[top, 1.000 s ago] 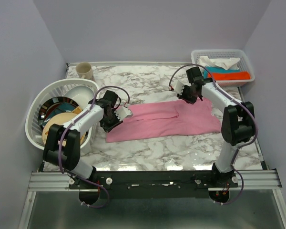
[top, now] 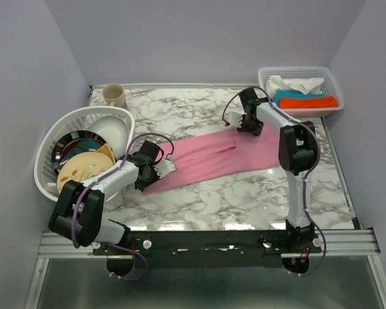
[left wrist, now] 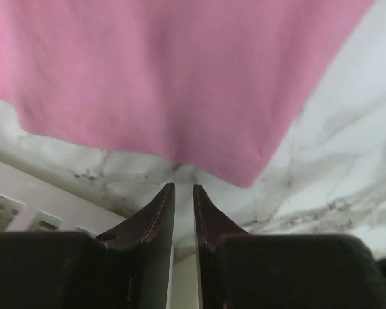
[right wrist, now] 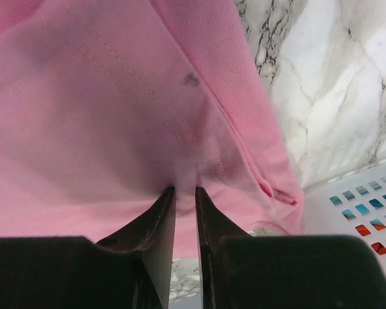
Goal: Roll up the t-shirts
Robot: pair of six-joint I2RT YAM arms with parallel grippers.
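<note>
A pink t-shirt (top: 206,161) lies spread lengthwise across the marble table, with a folded-over flap along its upper middle. Its left end shows as a soft pink edge (left wrist: 180,122) in the left wrist view. There my left gripper stands just off that edge, a narrow gap between its fingertips and nothing in it. Over the shirt's right part is my right gripper, its fingertips slightly apart above a seamed stretch of pink cloth (right wrist: 83,129). Whether they touch the cloth is unclear. The right arm covers part of the shirt's right end from above.
A white basket (top: 44,151) with dishes stands at the left, close beside my left arm. At the back right, a white bin (top: 264,76) holds white, blue and orange cloths. A beige mug (top: 114,95) stands back left. Bare marble (top: 206,206) lies in front of the shirt.
My right gripper has shifted a little left over the shirt, its arm swinging inward. The left arm has moved slightly left and toward the front, its gripper now at the shirt's left end.
</note>
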